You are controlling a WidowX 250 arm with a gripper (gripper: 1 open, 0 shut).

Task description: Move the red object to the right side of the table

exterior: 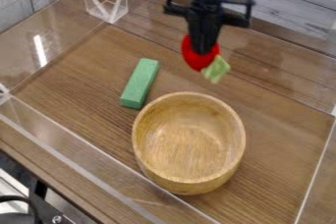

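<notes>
The red object (199, 60), with a green part (217, 70) at its lower end, hangs over the table's far middle, partly hidden behind the fingers. My gripper (201, 47) comes down from the top of the view and is shut on it. Both are behind the bowl and seem to be above the tabletop, though the exact height is hard to judge.
A large yellow wooden bowl (144, 141) takes up the front middle. Left of it lies a green block (140, 83). A clear plastic piece (106, 5) stands at the far left. Bare table (282, 110) stretches along the right.
</notes>
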